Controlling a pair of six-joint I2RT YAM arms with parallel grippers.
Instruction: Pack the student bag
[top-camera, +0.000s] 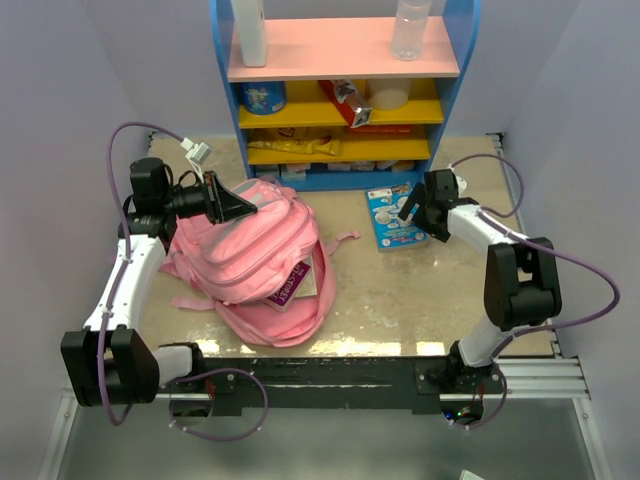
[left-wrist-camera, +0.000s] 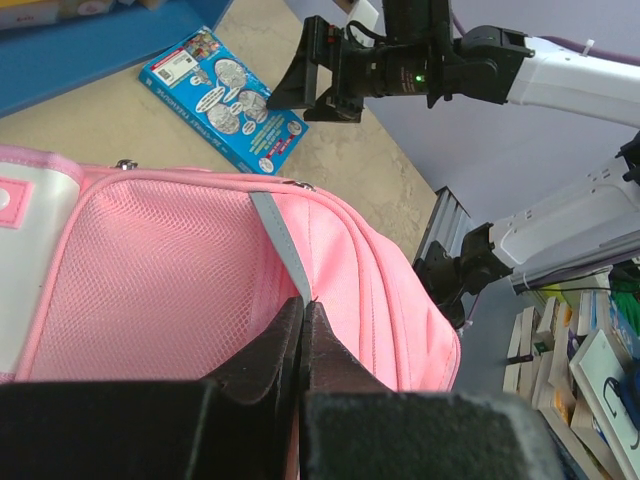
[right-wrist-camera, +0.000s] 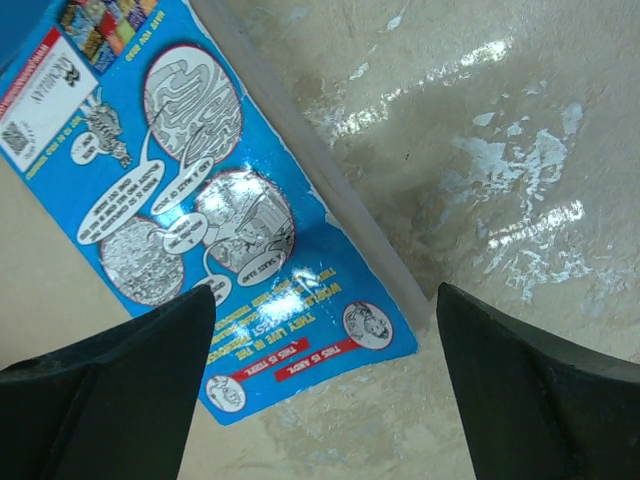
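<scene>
A pink bag (top-camera: 225, 245) lies at the left of the floor, its mouth facing front right. Inside that mouth a purple book (top-camera: 290, 285) and a pale-edged book show. My left gripper is shut on the grey-trimmed edge of the bag's flap (left-wrist-camera: 280, 240), holding it up. Flat on the floor before the shelf lies a blue book (right-wrist-camera: 250, 240). Above its near right part hovers my right gripper, open, with black fingers (right-wrist-camera: 150, 380) spread wide and nothing gripped between them.
A blue-sided shelf (top-camera: 340, 180) stands at the back, close behind the blue book, with a can (top-camera: 263, 97), a red box (top-camera: 345, 102) and yellow packs (top-camera: 295, 145). Bare floor (top-camera: 390, 300) lies between bag and right arm.
</scene>
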